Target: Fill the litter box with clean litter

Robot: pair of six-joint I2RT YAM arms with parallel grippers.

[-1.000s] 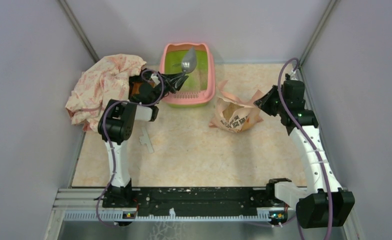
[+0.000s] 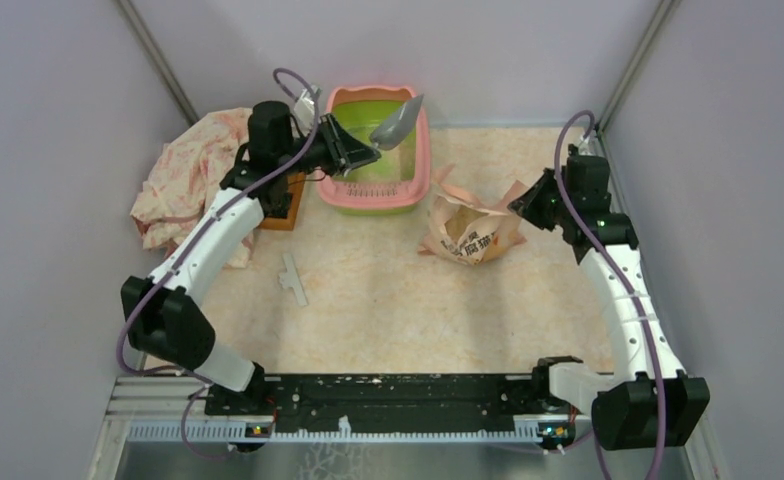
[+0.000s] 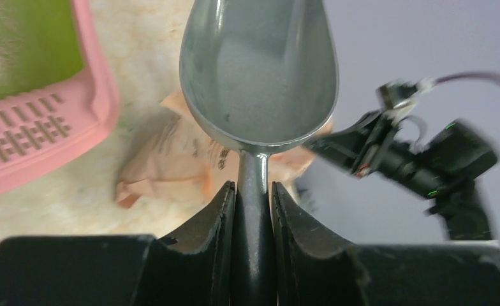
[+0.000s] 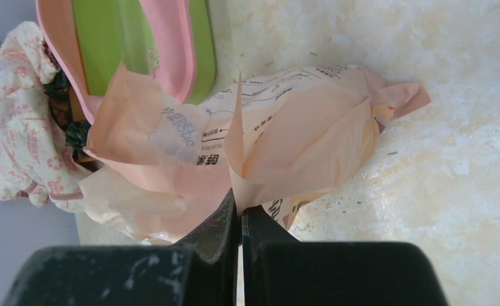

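Observation:
The pink-rimmed green litter box [image 2: 420, 150] stands at the back centre, a little pale litter inside. Over it, my left gripper [image 2: 366, 154] is shut on the handle of a grey scoop [image 2: 396, 122] [image 3: 257, 70], whose bowl looks empty in the left wrist view. The crumpled paper litter bag [image 2: 468, 232] [image 4: 298, 134] stands to the right of the box, its top open. My right gripper [image 2: 516, 206] is shut on the upper edge of that bag.
A patterned cloth [image 2: 193, 180] lies at the back left over a wooden tray [image 2: 281, 218]. A flat grey piece [image 2: 293, 278] lies left of centre. The front middle of the floor is clear; walls border the sides and back.
My left arm has risen and swung with the scoop, whose bowl has moved right toward the bag and tilted rightward. The right arm and bag have hardly moved.

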